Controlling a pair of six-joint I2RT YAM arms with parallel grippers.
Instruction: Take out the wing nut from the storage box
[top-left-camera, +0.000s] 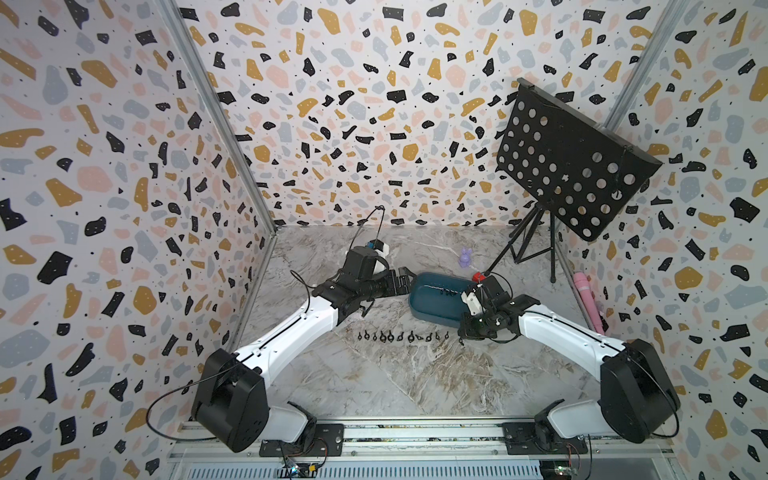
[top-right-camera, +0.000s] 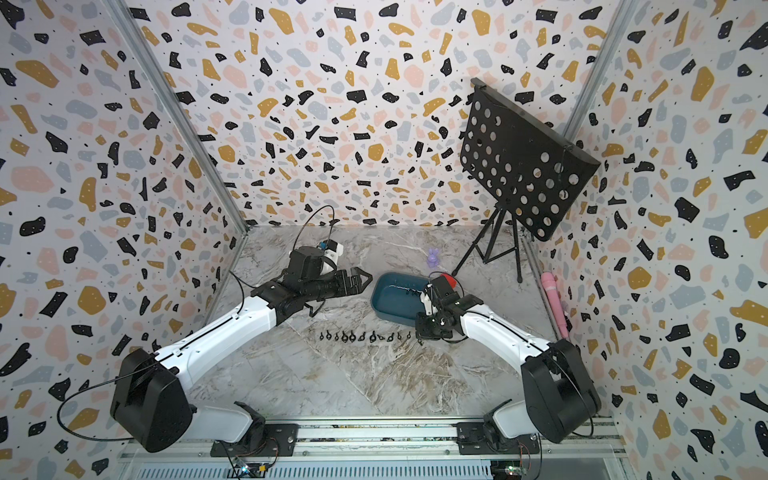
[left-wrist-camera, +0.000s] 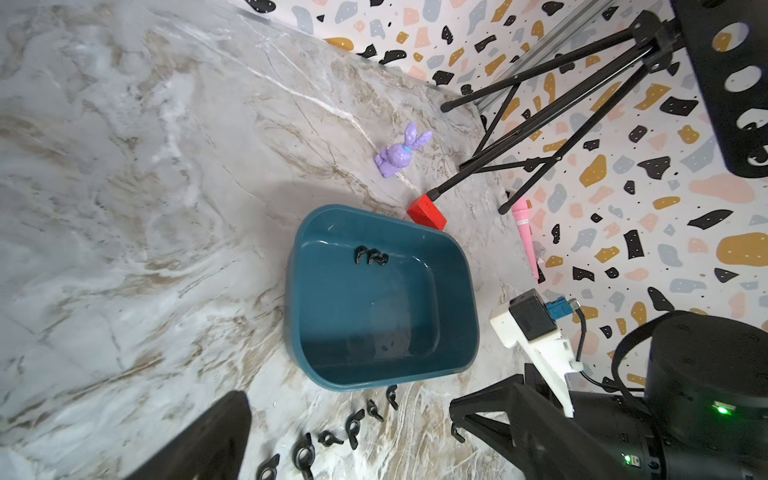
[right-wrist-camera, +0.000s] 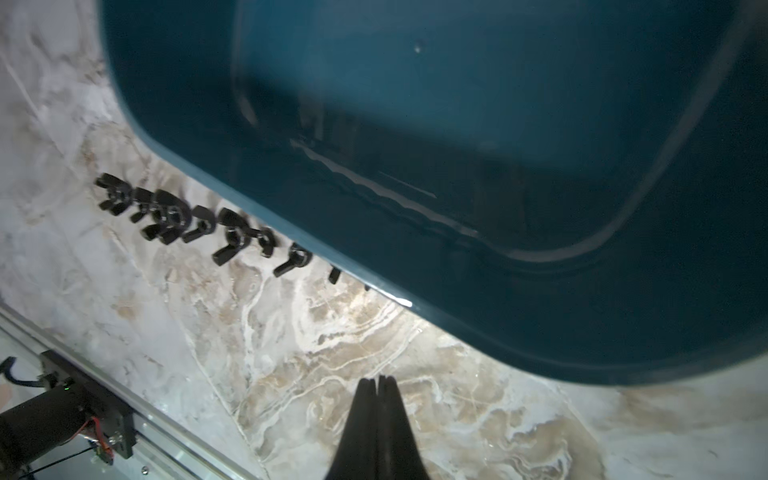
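The blue storage box (left-wrist-camera: 302, 336) stands open on the table, with a small cluster of black wing nuts (left-wrist-camera: 373, 255) on its floor near the far wall. My right gripper (top-left-camera: 461, 333) is outside the box, off its near right corner, and shut. Right under its tips shows one black wing nut, apparently gripped by a thin wing; the right wrist view shows only the closed fingers (right-wrist-camera: 367, 424), the nut hidden. Left of the box, my left gripper (top-left-camera: 410, 280) hangs open and empty above the table.
Several wing nuts (top-left-camera: 390, 337) form a row on the marble in front of the box. Behind it are a purple rabbit (left-wrist-camera: 395, 156), a red block (left-wrist-camera: 426, 212) and a black stand. The front table is clear but for the wing nuts.
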